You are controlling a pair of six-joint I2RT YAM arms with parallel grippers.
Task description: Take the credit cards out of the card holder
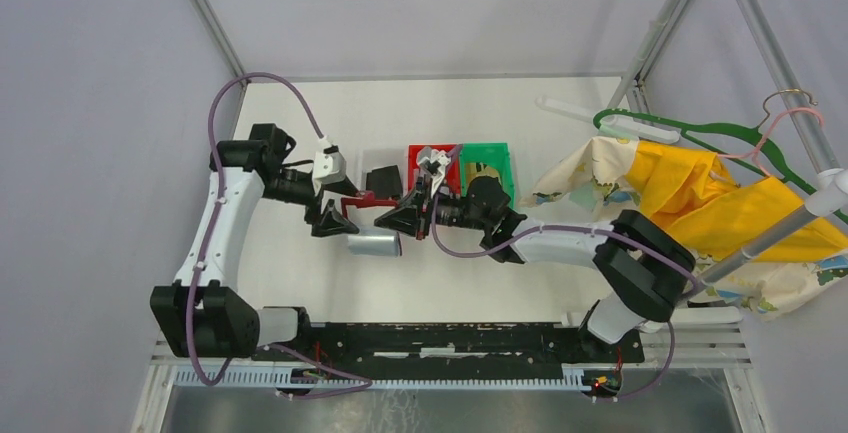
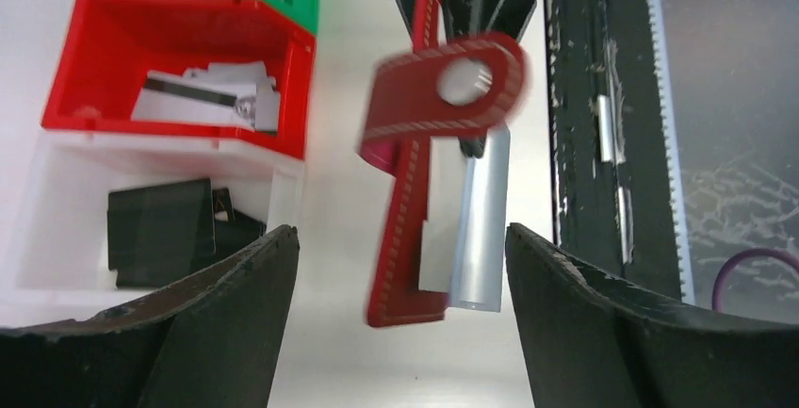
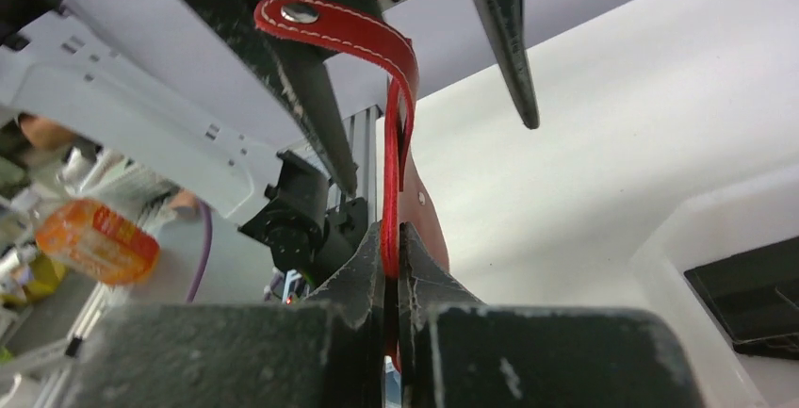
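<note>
Off the table hangs the red card holder (image 1: 373,202), its strap with a metal snap (image 2: 465,81) standing out toward the left wrist camera. A silvery, see-through sleeve part (image 2: 481,229) hangs beside the red leather; whether cards sit inside I cannot tell. My right gripper is shut on the holder's thin red edge, which runs down between its fingertips in the right wrist view. The left gripper is open, with its fingers spread on either side of the holder and, in the left wrist view, a gap to it on each side.
Behind the arms stand a white box (image 2: 57,205) holding a black item (image 2: 160,229), a red box (image 2: 179,26) with grey and white flat things, and a green box (image 1: 509,168) with tan things. Yellow cloth (image 1: 710,203) hangs at the right. The front table surface is mostly clear.
</note>
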